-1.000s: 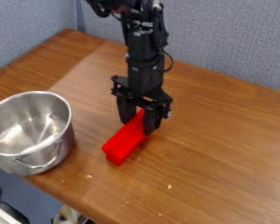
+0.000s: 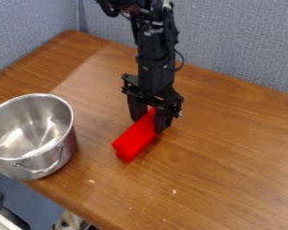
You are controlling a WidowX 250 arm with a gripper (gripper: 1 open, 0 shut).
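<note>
A red block [image 2: 134, 139] lies diagonally on the wooden table, its far end beneath my black gripper [image 2: 151, 111]. The fingers reach down on either side of that end, but whether they press on it is not clear. A large steel pot [image 2: 30, 135] stands to the left of the block, near the table's left edge.
The wooden table [image 2: 230, 171] is bare to the right and behind on the left. Grey padded walls stand behind and at the left. A gap with dark items shows at the lower left corner.
My gripper and the red block have moved slightly away from the camera and a little to the right over the last second.
</note>
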